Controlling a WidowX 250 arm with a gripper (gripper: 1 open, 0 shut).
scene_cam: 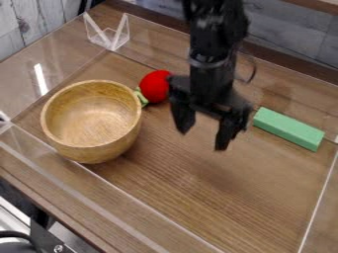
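The black robot arm point(199, 59) reaches down over the middle of the wooden table. Its gripper point(209, 121) is motion-blurred, with dark finger shapes low over the bare wood between a yellow bowl point(90, 119) on the left and a green block point(288, 129) on the right. The gripper is open. A red round object point(157, 85) lies behind the bowl, left of the arm.
A clear wire or plastic piece point(109, 30) stands at the back left. The front and centre of the table point(199, 198) are bare. A dark cable lies at the lower left corner.
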